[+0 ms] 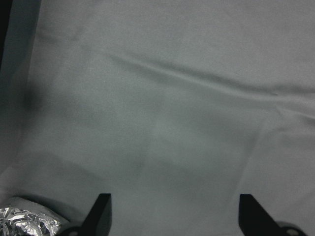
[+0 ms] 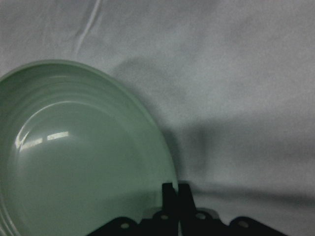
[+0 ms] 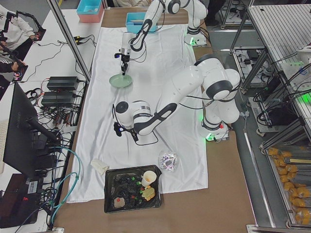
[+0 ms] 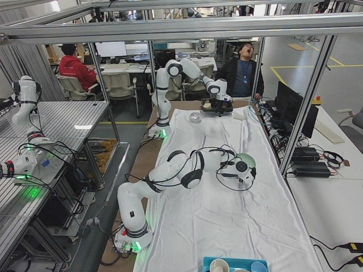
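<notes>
A green plate [image 3: 120,81] is held up over the white cloth; in the right wrist view its rim [image 2: 157,137] runs between the fingertips of my right gripper, which is shut on that rim. My left gripper hangs open over bare cloth in the middle, with a foil-like item [image 1: 24,221] at the lower left of its wrist view. In the camera left view a black tray [image 3: 121,191] holds a cream cup [image 3: 148,177] and small items, near a clear bag [image 3: 168,160].
A folded cloth [image 3: 100,165] lies left of the black tray. A blue bin [image 4: 235,265] with cups stands at the far end from it. Monitors and cables line the side table [image 4: 329,204]. The middle of the white cloth is mostly clear.
</notes>
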